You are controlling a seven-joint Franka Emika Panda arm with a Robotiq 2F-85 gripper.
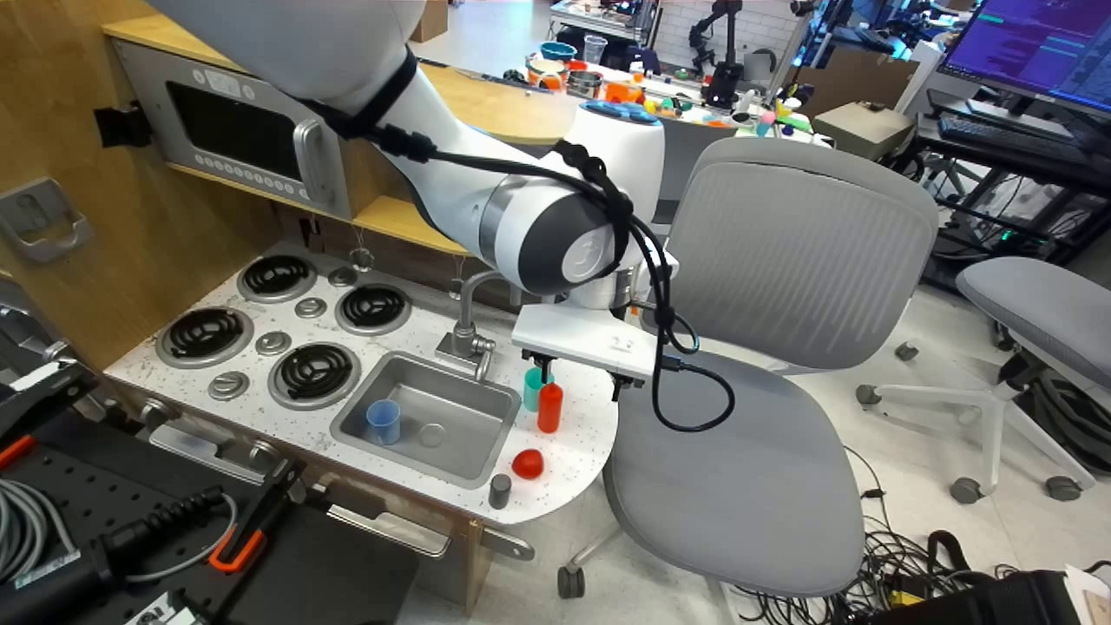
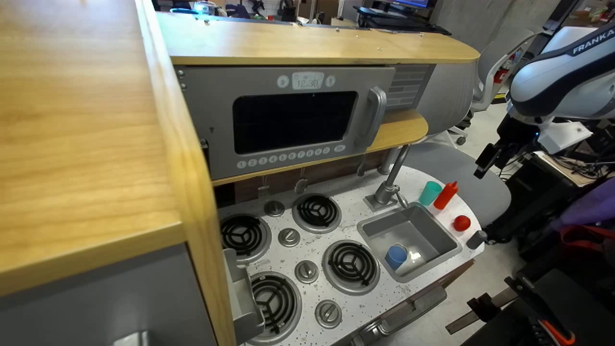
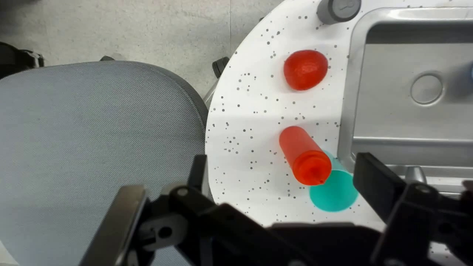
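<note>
My gripper is open, its two black fingers wide apart with nothing held. It hangs above the rounded end of the white speckled counter (image 3: pixel 248 173). Below and between the fingers, in the wrist view, a red squeeze bottle (image 3: pixel 301 148) stands upright close beside a teal cup (image 3: pixel 334 193). A round red object (image 3: pixel 306 69), perhaps a tomato, lies apart from them, and a small dark grey cylinder (image 3: pixel 337 9) stands near the sink's corner. Inside the sink (image 1: pixel 458 437) sits a blue cup (image 1: pixel 383 421).
The tall faucet (image 1: pixel 465 323) rises behind the sink. A yellow wooden shelf (image 2: pixel 403 129) and the toy microwave (image 2: pixel 288 121) overhang the counter's back. Several burners fill its other end. A grey chair (image 1: pixel 729 469) stands against the rounded edge.
</note>
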